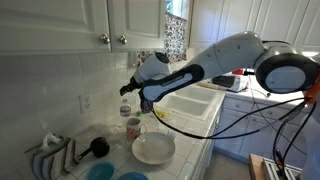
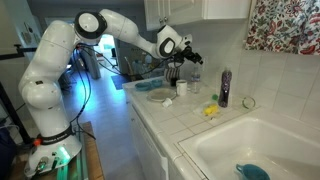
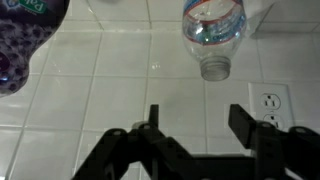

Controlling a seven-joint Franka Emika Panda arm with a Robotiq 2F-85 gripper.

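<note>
A clear plastic bottle (image 3: 214,30) with a coloured label stands on the counter near the tiled wall; the wrist view has its cap end toward me. In exterior view 1 the bottle (image 1: 125,107) is behind the mug (image 1: 133,128), and it shows faintly in exterior view 2. My gripper has its fingers spread, with only wall tiles visible between them. From the side, the gripper (image 1: 131,86) hangs just above the bottle, apart from it.
A pale round plate (image 1: 153,148) lies in front of the mug. A dark purple bottle (image 2: 224,88) stands toward the sink (image 2: 260,130). Blue dishes (image 1: 102,170) and a rack (image 1: 47,158) occupy the near end. An upper cabinet (image 1: 75,22) overhangs the wall side.
</note>
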